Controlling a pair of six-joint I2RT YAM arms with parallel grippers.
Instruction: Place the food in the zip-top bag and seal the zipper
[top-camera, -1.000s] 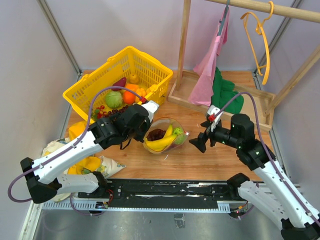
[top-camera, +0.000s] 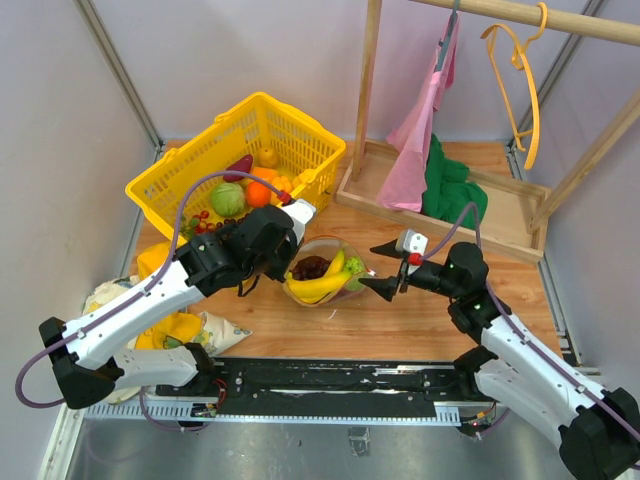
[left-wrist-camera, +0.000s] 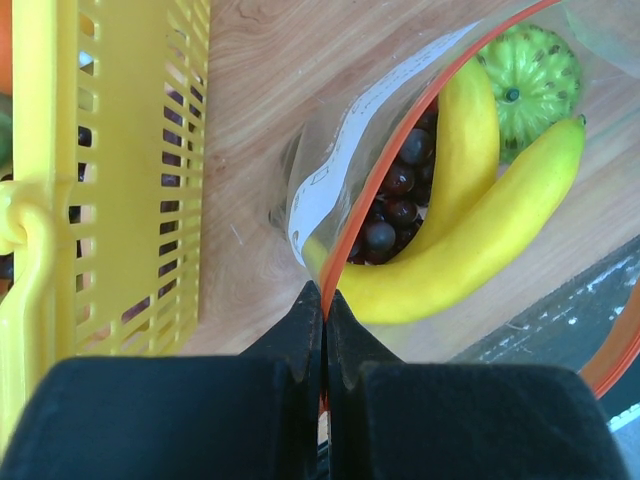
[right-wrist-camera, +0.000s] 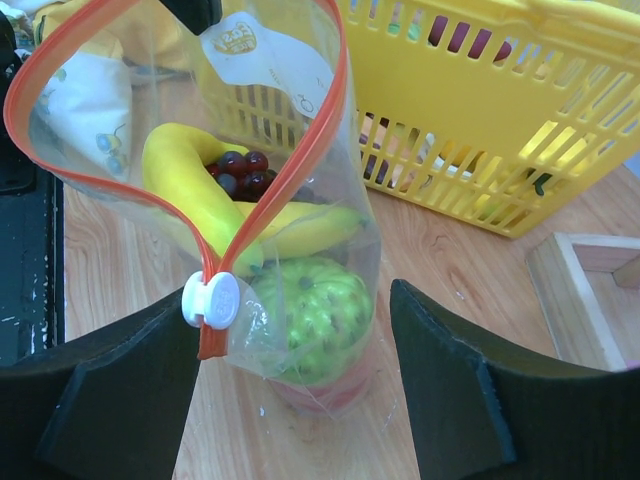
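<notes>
The zip top bag (top-camera: 328, 272) stands on the table holding bananas (left-wrist-camera: 470, 250), dark grapes (left-wrist-camera: 398, 180) and a bumpy green fruit (right-wrist-camera: 312, 312). My left gripper is shut on the bag's orange-rimmed edge at one end of its mouth. The rim (right-wrist-camera: 320, 150) gapes open, with a white zipper slider (right-wrist-camera: 210, 300) at the near end in the right wrist view. My right gripper (top-camera: 382, 268) is open beside that end, its fingers on either side of the slider, apparently not closed on it.
The yellow basket (top-camera: 175, 185) of produce stands behind and left of the bag. A wooden rack (top-camera: 520, 240) with hanging cloths and a hanger is at back right. Bundled cloths (top-camera: 215, 335) lie front left. Bare table (top-camera: 420, 330) is clear at front right.
My right gripper has swung in leftward to the end of the bag. The left arm and bag look unchanged.
</notes>
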